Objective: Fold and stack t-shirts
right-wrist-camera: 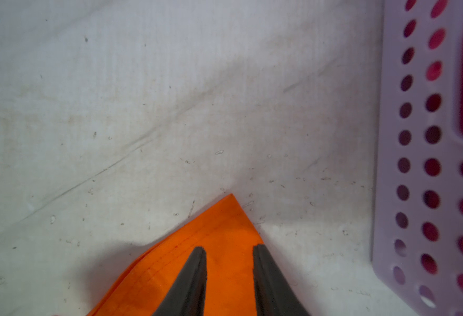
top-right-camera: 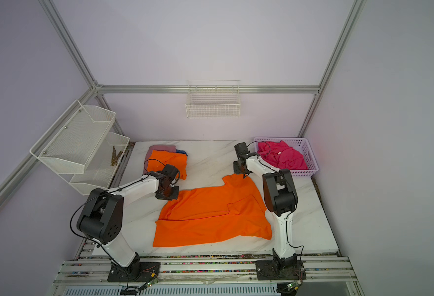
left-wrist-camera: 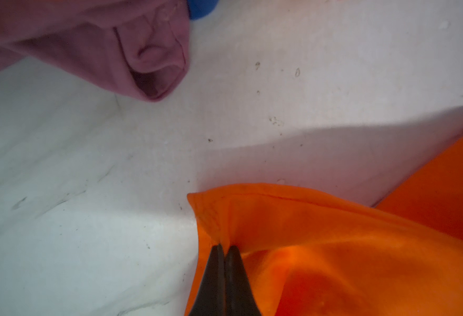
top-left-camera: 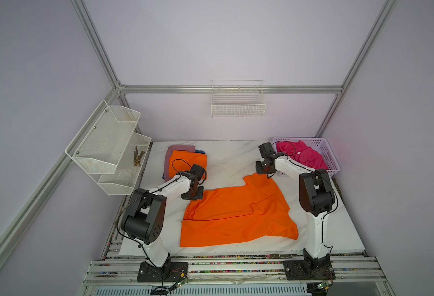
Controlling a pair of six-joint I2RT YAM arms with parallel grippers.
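Note:
An orange t-shirt (top-left-camera: pixel 234 224) lies spread on the white table, its lower part rumpled in folds. My left gripper is shut on a raised fold of it at the left side. My right gripper stands part open over the far right corner (right-wrist-camera: pixel 228 216) of the shirt, with no cloth seen pinched between its fingers. At the back left is a pile of folded shirts (top-left-camera: pixel 187 157), orange on top, with mauve and blue beneath.
A lilac basket (right-wrist-camera: pixel 394 221) with pink cloth (top-left-camera: pixel 305 155) stands at the back right, close beside my right gripper. Bare table (top-left-camera: pixel 229 157) lies between pile and basket. Mesh shelves (top-left-camera: pixel 106 138) hang on the left wall.

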